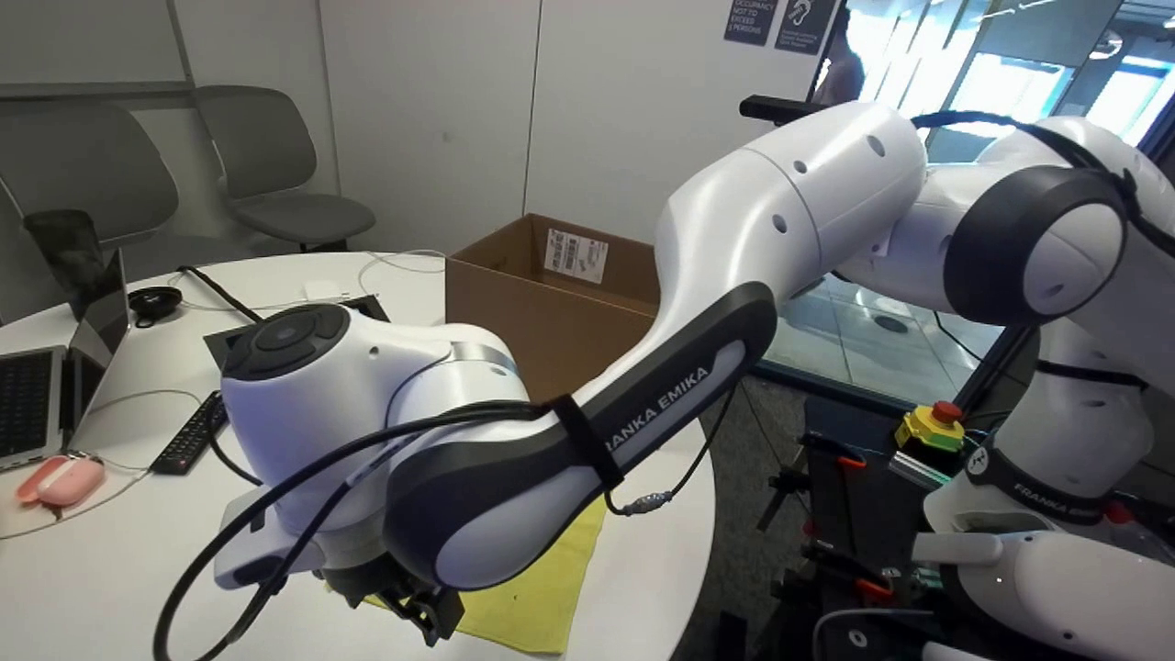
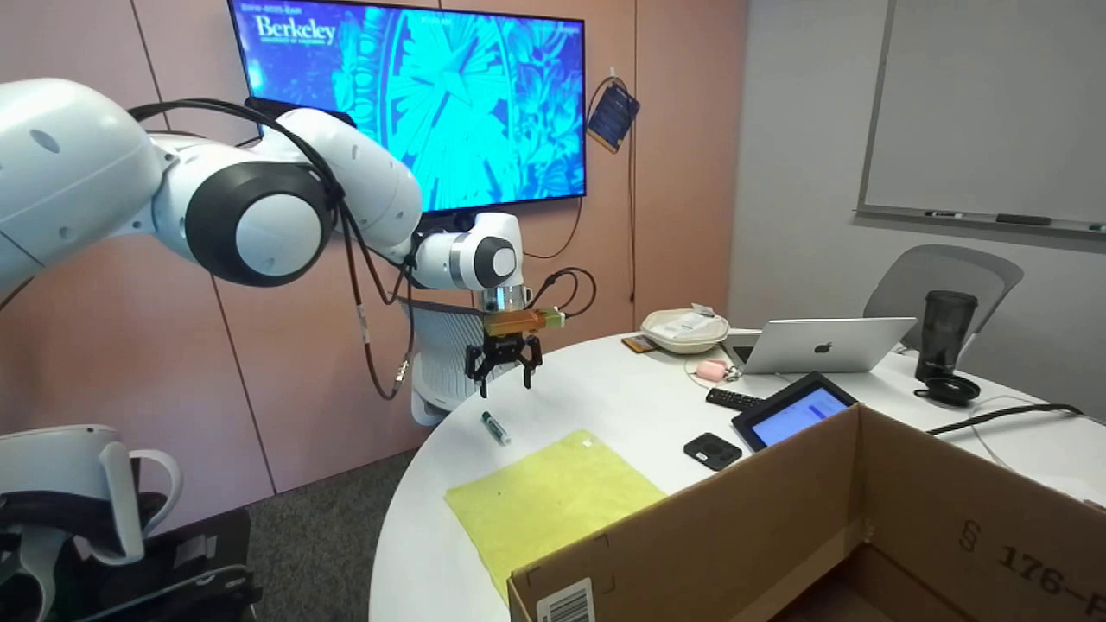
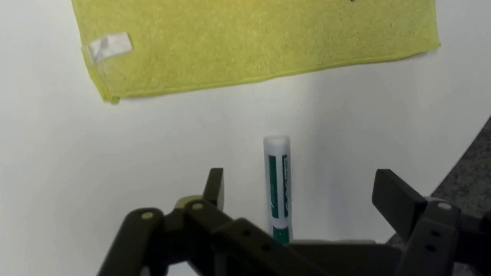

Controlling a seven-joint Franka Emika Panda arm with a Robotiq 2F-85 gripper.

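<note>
A white and green marker [image 3: 278, 181] lies on the white table, between the two fingers of my gripper as the wrist view looks down, apart from both. In exterior view 2 my gripper [image 2: 505, 385] hangs above the table edge with its fingers wide open, the marker [image 2: 495, 428] below it. A yellow cloth [image 2: 560, 498] lies flat beside the marker, its white tag [image 3: 110, 46] at one corner. Exterior view 1 has the arm covering much of the cloth [image 1: 540, 595]; the marker does not show there.
An open cardboard box [image 2: 726, 529] stands beyond the cloth. A black puck-like device [image 2: 713, 451], a tablet [image 2: 796, 411], a remote [image 2: 733, 399] and a laptop [image 2: 829, 345] occupy the table's other side. The table edge curves close by the marker.
</note>
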